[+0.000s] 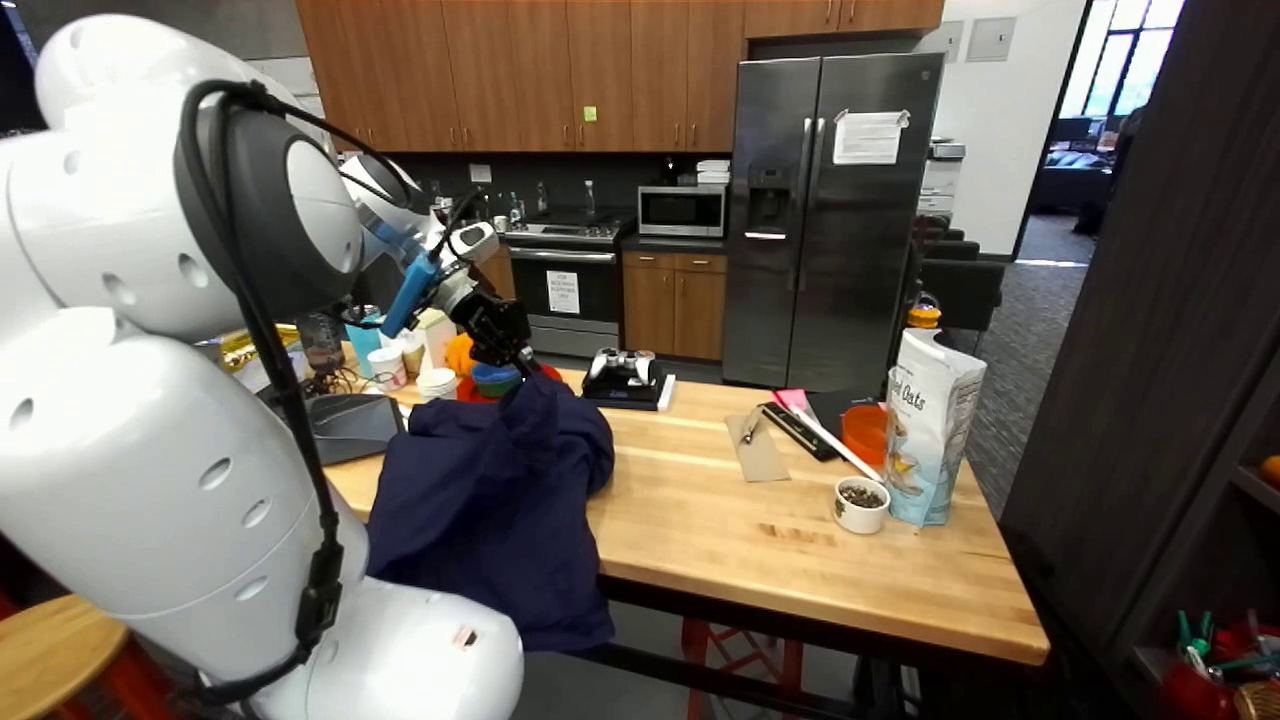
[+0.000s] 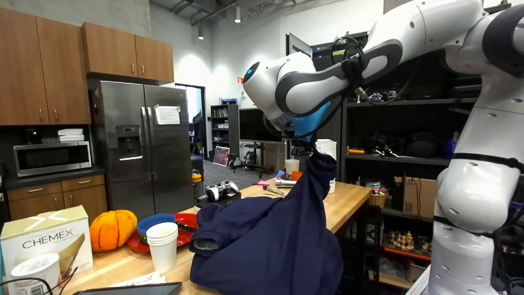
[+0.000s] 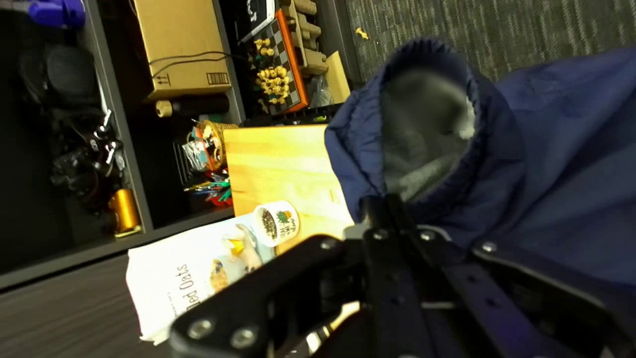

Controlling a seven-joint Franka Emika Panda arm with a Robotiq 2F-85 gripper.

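A navy-blue garment [image 1: 486, 504] lies bunched on the near left of the table, part of it hanging over the front edge. One of its sleeves [image 2: 314, 196] is drawn up towards my gripper [image 2: 313, 149]. In the wrist view the grey-lined cuff [image 3: 486, 113] gapes wide, and my gripper is shut on the near edge of its rim. The second cuff [image 2: 205, 244] rests low on the left in exterior view 2. Cloth folds hide the rest of the garment's shape.
A game controller on its dock [image 1: 626, 378], a red plate [image 2: 189, 221] with bowls, and paper cups [image 2: 162, 246] stand around the garment. An oats bag [image 1: 936, 426] and a small white cup [image 1: 860, 505] occupy the right end. The table's middle front is clear.
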